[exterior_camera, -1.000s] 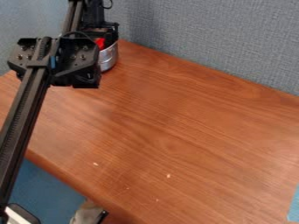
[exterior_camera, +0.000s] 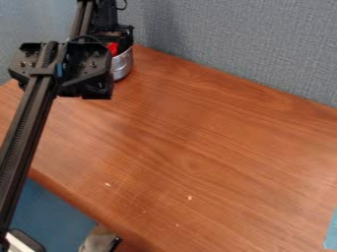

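A black arm on a rail runs up the left side of the view, with a black carriage near the top. Behind it, at the back left of the wooden desk, stands a silver cylindrical container, partly hidden by the arm, with something red at its upper left. The gripper cannot be made out clearly among the black parts at the top left.
A grey fabric partition borders the back of the desk. The middle and right of the desk are bare apart from small specks. The front left edge drops to a blue floor.
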